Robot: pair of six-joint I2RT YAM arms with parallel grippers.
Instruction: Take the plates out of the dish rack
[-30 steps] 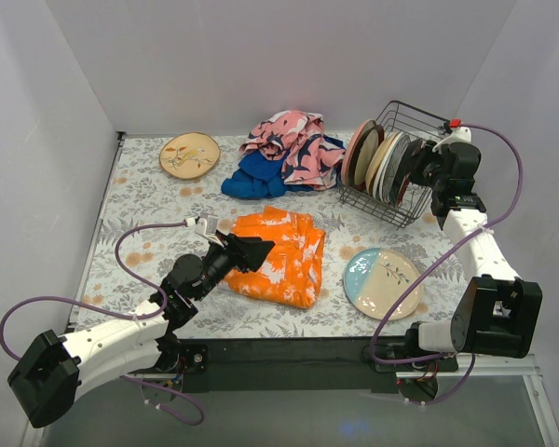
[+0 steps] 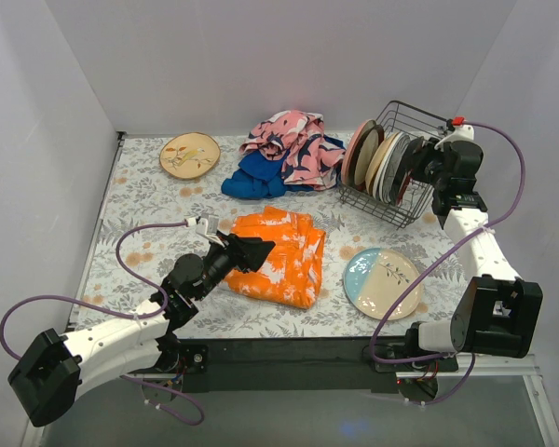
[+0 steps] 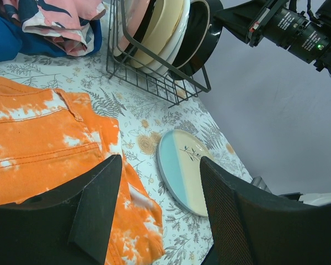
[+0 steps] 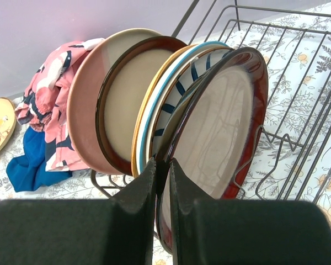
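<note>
The wire dish rack (image 2: 383, 207) stands at the back right with several plates upright in it. At the row's right end is a dark brown-rimmed plate (image 4: 220, 116), still in the rack. My right gripper straddles that plate's near rim, its fingers close against both sides. Beside it stand striped, blue-rimmed and tan plates, then a brown-rimmed plate (image 4: 135, 94) and a pink plate (image 4: 80, 105). My left gripper (image 2: 256, 250) hovers above the orange cloth, its fingers (image 3: 94, 199) wide apart with nothing between them.
A blue and cream plate (image 2: 382, 279) lies flat at the front right. A yellowish plate (image 2: 189, 155) is at the back left. Pink and blue cloths (image 2: 293, 149) are heaped left of the rack; an orange cloth (image 2: 279, 265) covers the middle. The table's left side is clear except for the yellowish plate at the back.
The right gripper has shifted very slightly at the rack's right end. Plates, cloths and the left arm look unchanged.
</note>
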